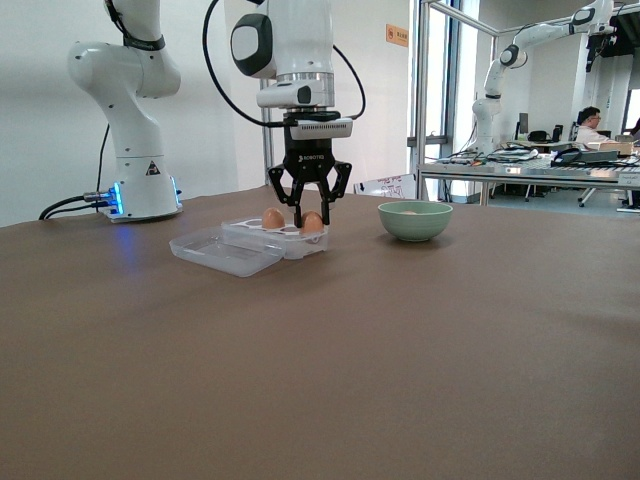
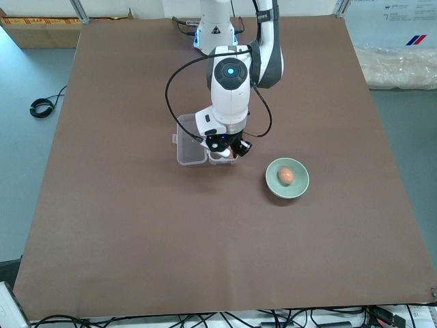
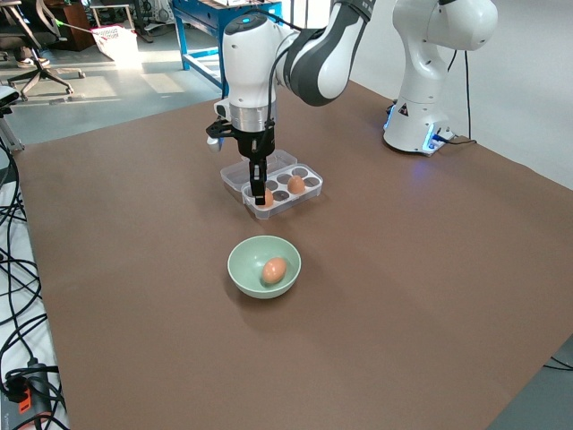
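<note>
A black two-finger gripper (image 1: 311, 212) hangs low over a clear plastic egg carton (image 3: 291, 204) with its lid open. In the top view its fingers stand apart around the near brown egg (image 1: 312, 222); I cannot tell whether they grip it. A second egg (image 3: 295, 184) sits in another cup. A pale green bowl (image 2: 287, 191) holds a brown egg (image 2: 286, 175) and stands apart from the carton, to the gripper's right in the left view.
The brown tabletop (image 2: 171, 239) is mostly clear around bowl and carton. The white robot base (image 1: 145, 190) stands behind, with black cables along the arm and beyond the table's edge.
</note>
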